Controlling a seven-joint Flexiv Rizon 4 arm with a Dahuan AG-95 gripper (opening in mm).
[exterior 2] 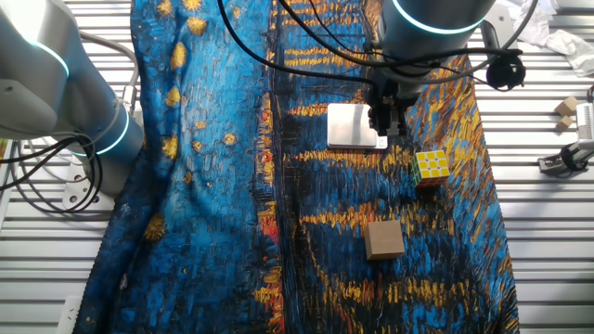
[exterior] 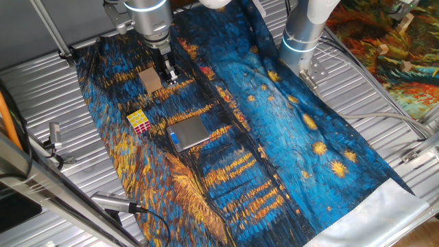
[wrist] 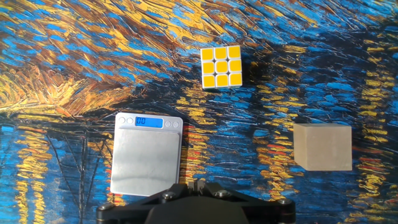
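Observation:
My gripper shows at the bottom of the wrist view with its fingertips together and nothing visible between them. It hangs above the cloth, clear of the objects. A silver digital scale point(wrist: 147, 158) with a lit blue display lies left of the fingers, its plate empty. Further off, a Rubik's cube point(wrist: 221, 67) sits yellow face up. To the right rests a plain brown box point(wrist: 323, 147). In exterior view 1 the gripper point(exterior: 171, 78) is beside the brown box point(exterior: 149, 80), while the cube point(exterior: 138, 122) and scale point(exterior: 187, 134) lie nearer that camera.
A painted cloth point(exterior: 274, 130) with some folds covers the slatted metal table. Its blue starry half is bare. The base of my arm point(exterior: 302, 41) stands at the cloth's edge. Black cables point(exterior 2: 306, 67) cross exterior view 2. Small wooden blocks point(exterior 2: 565, 114) lie off the cloth.

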